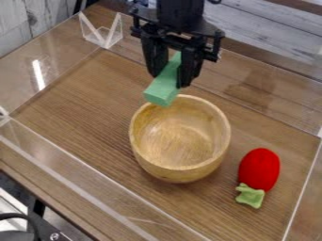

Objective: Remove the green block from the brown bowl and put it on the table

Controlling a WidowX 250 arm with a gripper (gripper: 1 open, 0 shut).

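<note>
The green block (164, 87) hangs tilted in my gripper (174, 72), whose dark fingers are shut on its upper part. Block and gripper appear over the back rim of the brown bowl (194, 169), and from this one angle I cannot tell how high they are. The bowl stands on the wooden table (78, 111), and its visible inside is empty. The block's upper end is partly covered by the fingers.
A red strawberry-like toy (259, 170) with a green leafy end lies right of the bowl. A clear wire-like holder (101, 31) is at the back left. Bare table spreads left of the bowl.
</note>
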